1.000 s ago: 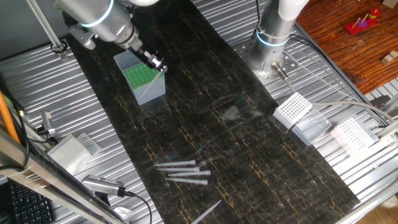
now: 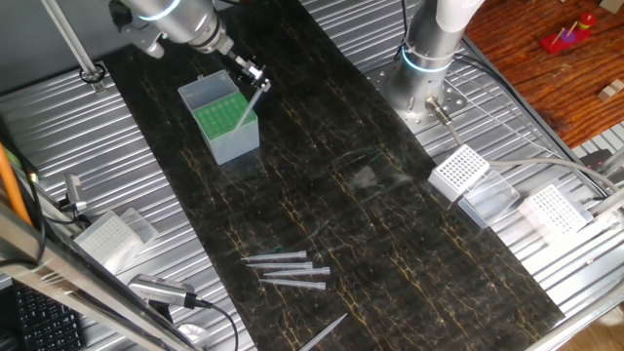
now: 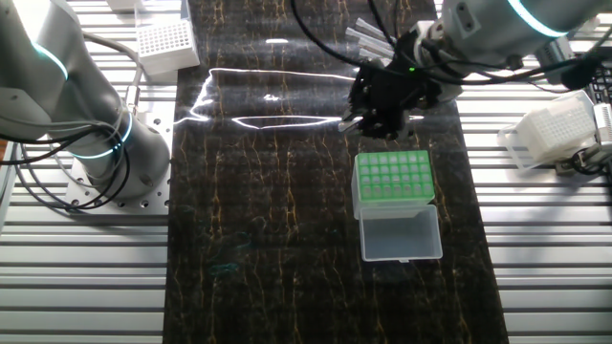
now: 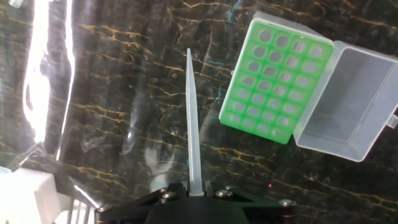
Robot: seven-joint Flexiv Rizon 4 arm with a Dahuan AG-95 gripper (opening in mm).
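A long, pale pipette tip [image 4: 193, 124] is clamped at its wide end in my gripper, and its narrow end points away from the fingers. In exterior view 1 the gripper [image 2: 262, 82] is up beside the far right part of the tip box, with the held tip [image 2: 252, 107] slanting down across the image of the green rack. That green rack [image 4: 273, 78] has rows of round holes and sits in a clear box [image 2: 237, 146]; its lid [image 4: 354, 102] hangs open. From the wrist view, the held tip is left of the rack and apart from it.
Several loose tips [image 2: 292, 271] lie on the dark marbled board, with another tip [image 2: 324, 331] nearer its front edge. White racks [image 2: 459, 171] stand right of the board, and another rack [image 2: 109, 242] is at left. The board's middle is clear.
Holding the same tip throughout, my gripper has shifted toward the top of exterior view 1 and slightly right. The box and the loose tips have stayed put.
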